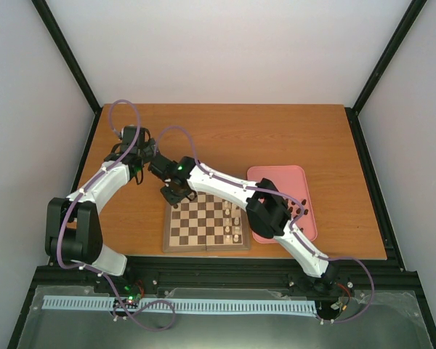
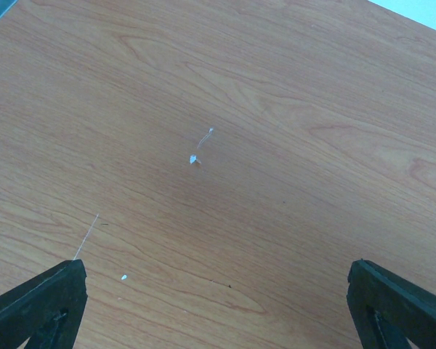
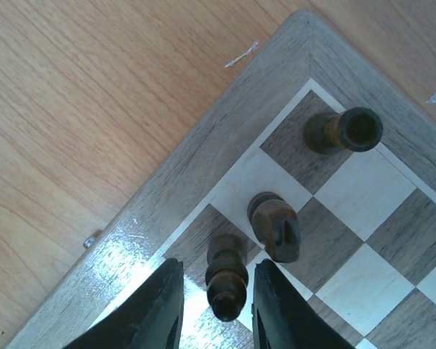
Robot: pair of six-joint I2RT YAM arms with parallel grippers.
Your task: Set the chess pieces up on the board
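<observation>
In the right wrist view, my right gripper is open, its fingers apart on either side of a dark bishop-like piece (image 3: 226, 273). That piece stands upright on a dark edge square of the chessboard (image 3: 291, 65). Beside it stands a dark knight (image 3: 276, 229), and a dark rook (image 3: 345, 131) occupies the corner square. Pale pieces (image 1: 236, 238) stand along the board's right side in the top view. Over bare table, my left gripper is wide open and empty.
To the right of the board, a pink tray (image 1: 280, 174) holds several dark pieces (image 1: 304, 211). The right arm reaches across the board's far side, hiding part of it. The table behind is clear.
</observation>
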